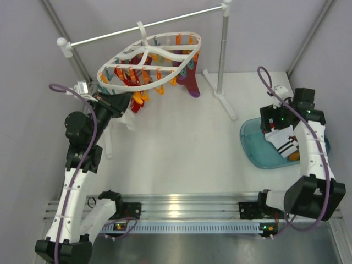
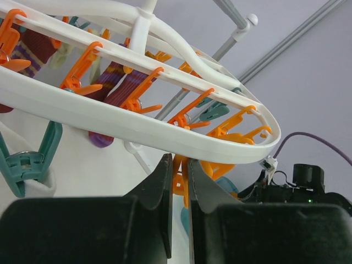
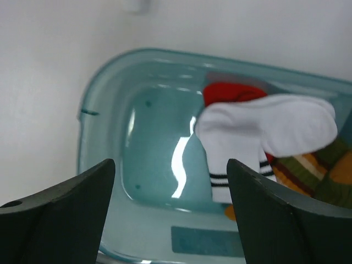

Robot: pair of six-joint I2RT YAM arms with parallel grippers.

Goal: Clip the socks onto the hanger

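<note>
A white oval hanger (image 1: pixel 148 85) with orange and teal clips hangs from a rail. A maroon sock (image 1: pixel 190 82) with a purple toe dangles from its far right side; a red sock (image 1: pixel 137 104) and a white sock (image 1: pixel 128 120) hang near the left. At the hanger's near rim my left gripper is shut on an orange clip (image 2: pixel 179 184). My right gripper is over the teal bin (image 3: pixel 118 77), its fingers apart and empty. Inside lie a white sock (image 3: pixel 234 132) with black stripes, something red (image 3: pixel 231 92) and a brown-green striped sock (image 3: pixel 300 173).
The rail's post (image 1: pixel 223 55) and foot (image 1: pixel 220 102) stand between hanger and bin. The middle of the white table (image 1: pixel 181 148) is clear. In the left wrist view, a teal clip (image 2: pixel 27 159) grips white cloth.
</note>
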